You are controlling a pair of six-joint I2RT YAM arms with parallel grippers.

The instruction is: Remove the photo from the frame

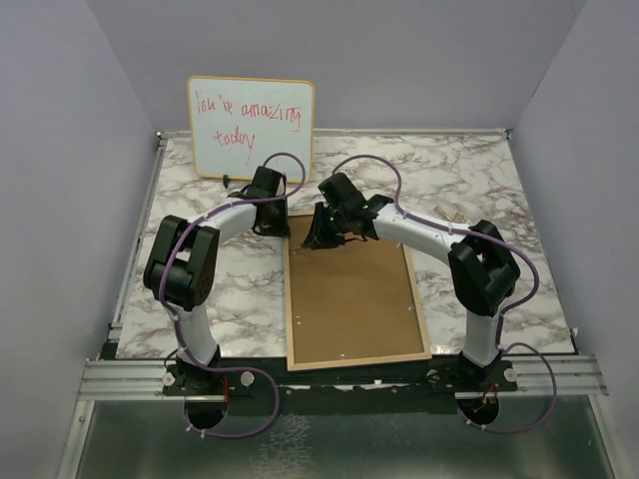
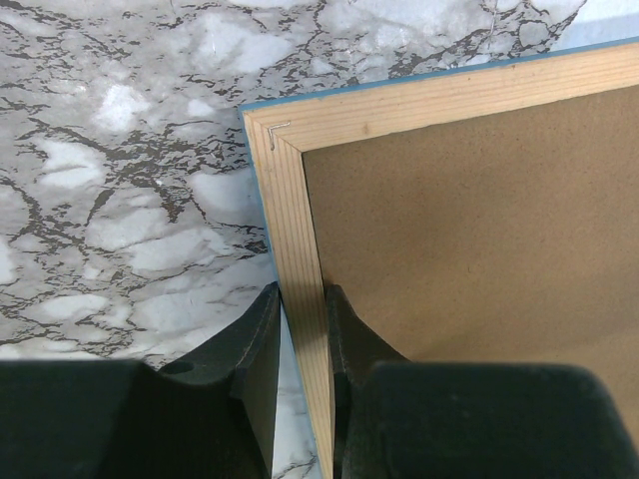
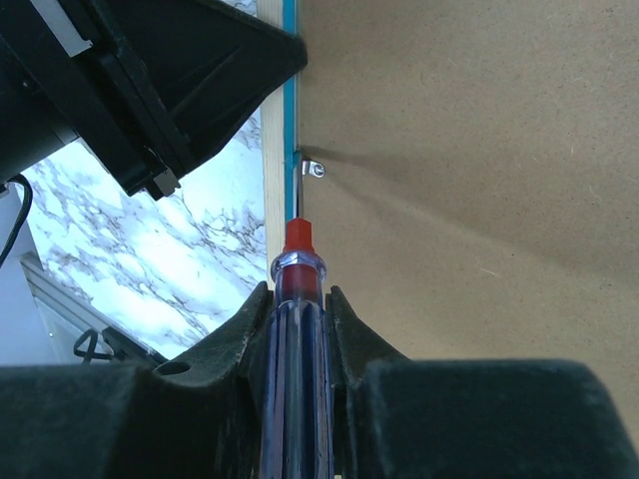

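Note:
The picture frame (image 1: 291, 319) lies face down on the marble table, its brown backing board (image 1: 359, 299) uppermost. Near the far left corner, my left gripper is shut on the left wooden rail (image 2: 288, 215), one finger on each side of it. My right gripper is shut on a screwdriver (image 3: 300, 264) with a clear handle and red collar. In the right wrist view, the screwdriver's thin shaft (image 3: 298, 195) reaches the rail's blue inner edge beside a small metal clip (image 3: 314, 169) on the board.
A whiteboard (image 1: 250, 125) with red writing stands behind the frame. More small clips dot the board's border. A small clear item (image 1: 454, 216) lies at the right. Marble on the left (image 1: 250, 309) is bare.

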